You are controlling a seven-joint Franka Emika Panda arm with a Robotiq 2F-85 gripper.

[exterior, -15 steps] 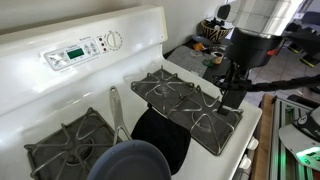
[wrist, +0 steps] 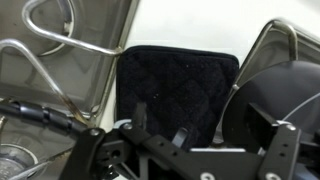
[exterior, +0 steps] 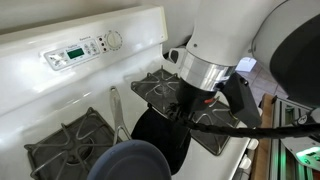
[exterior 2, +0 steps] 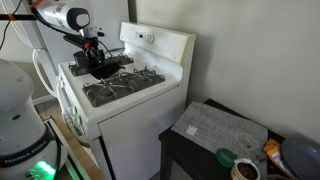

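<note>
A black quilted square pad (wrist: 178, 80) lies flat on the white stovetop, between two burner grates. In exterior view 1 the pad (exterior: 150, 128) is partly covered by the blue-grey frying pan (exterior: 130, 162) and by my arm. My gripper hovers over the pad's near part in the wrist view, its fingers spread wide with nothing held. From the side in exterior view 1, the gripper (exterior: 186, 108) appears above the pad's right side; whether it touches cannot be told. The dark round pan (wrist: 275, 95) is close beside the right finger.
Burner grates (exterior: 72, 145) flank the pad on both sides. The pan's handle (exterior: 117, 108) points toward the control panel (exterior: 88, 48). In exterior view 2, a dark table (exterior 2: 205, 135) with several items stands right of the stove.
My gripper has moved left and down from above the right-hand grate to over the pad's right side. The pad and pan have stayed in place.
</note>
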